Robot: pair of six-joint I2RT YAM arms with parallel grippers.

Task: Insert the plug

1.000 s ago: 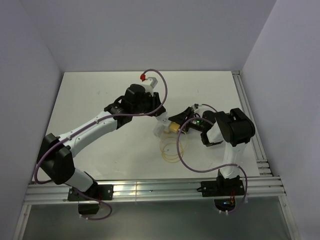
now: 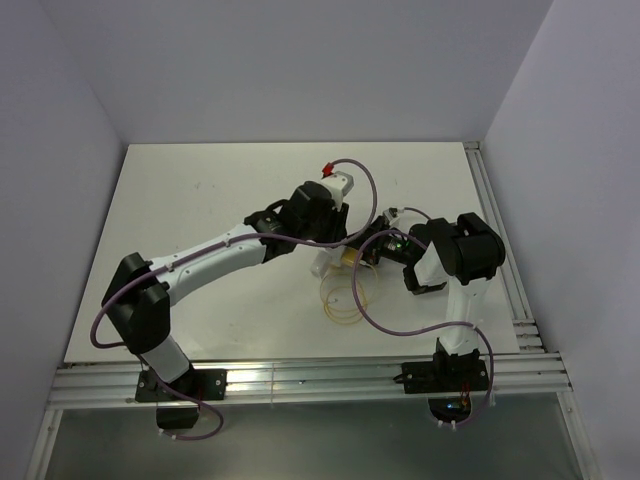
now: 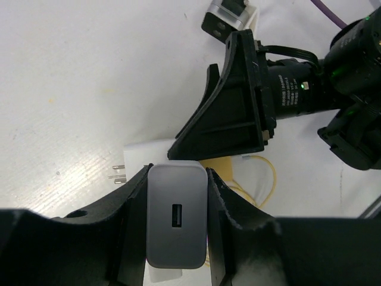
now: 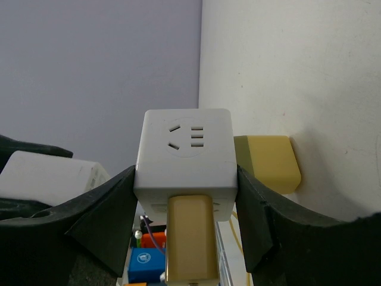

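In the left wrist view a pale block with a dark slot in its end (image 3: pixel 177 247) sits between the fingers of my left gripper, shut on it. Its far face is hidden. My right gripper has its fingers against both sides of a white socket cube (image 4: pixel 158 137) with a yellow tail (image 4: pixel 191 238); the slotted face shows. In the right wrist view the left-held block (image 4: pixel 44 176) is off to the cube's left, apart from it in the picture. Metal prongs (image 3: pixel 119 174) stick out from white plastic beneath the held block.
A yellow-ended piece (image 4: pixel 277 161) lies behind the cube. Yellow cable (image 2: pixel 343 312) is coiled on the table below the grippers. Purple hoses (image 2: pixel 362 170) arch over both arms. The white table (image 2: pixel 200 190) is clear to the left and at the back.
My left gripper has moved right, closer to the right gripper, and now covers more of the white parts in the top view. The right arm looks unmoved.
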